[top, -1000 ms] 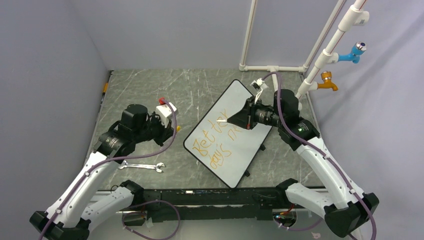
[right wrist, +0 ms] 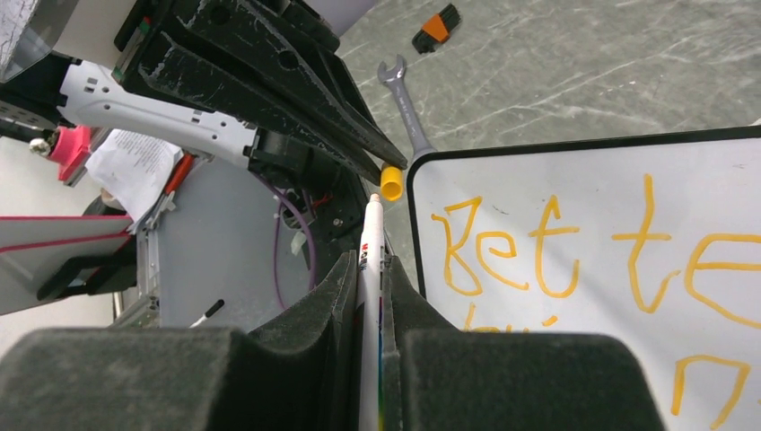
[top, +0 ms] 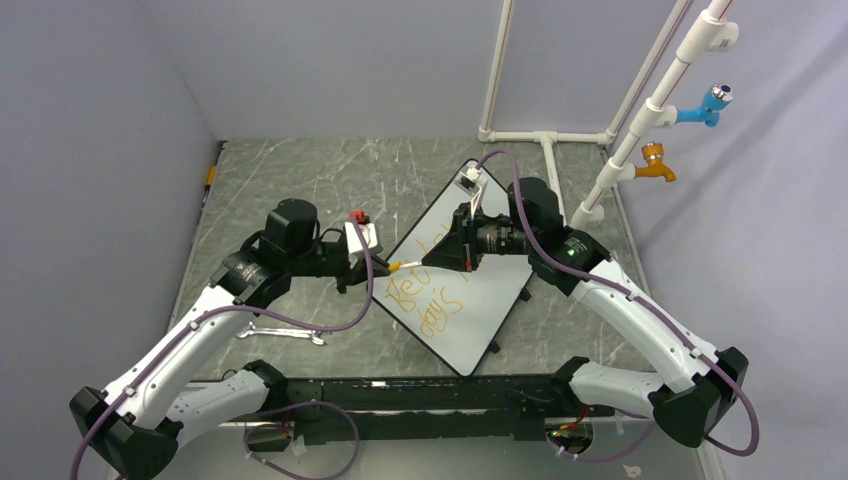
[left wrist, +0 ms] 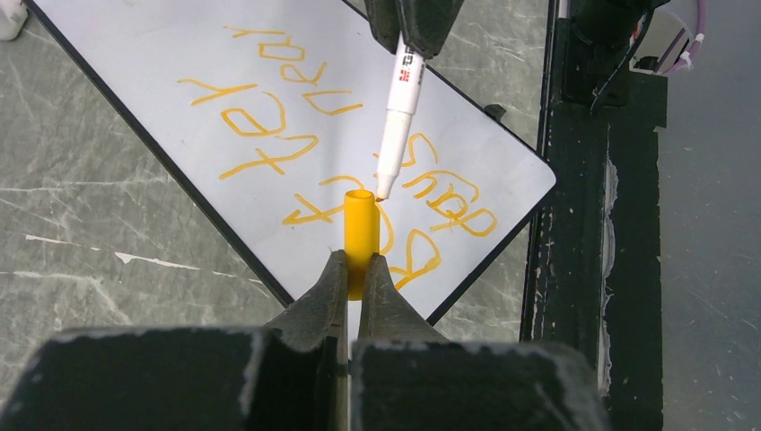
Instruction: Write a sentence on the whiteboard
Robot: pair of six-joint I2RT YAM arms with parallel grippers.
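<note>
The whiteboard (top: 478,325) lies tilted on the table with orange handwriting (top: 433,318) on it; "Bet", "te" and "day's" are legible in places. My left gripper is shut on a yellow cap (left wrist: 362,224), its open end facing the marker. In my right gripper, which is shut, sits a white marker (right wrist: 370,241), its tip end pointing at the cap. From the left wrist view the marker tip (left wrist: 382,190) appears right by the cap's rim; whether they touch I cannot tell. Both grippers hang above the board's left part.
A metal wrench (top: 285,333) lies on the table left of the board. A small black and orange brush (right wrist: 437,27) shows in the right wrist view. White pipes with a blue tap (top: 706,106) and an orange tap (top: 655,163) stand at the right. Back left table edge has a small orange object on it.
The left gripper with the yellow cap has moved right, over the board's edge. The right gripper has brought the marker left and slightly down in view, closing the gap between the two.
</note>
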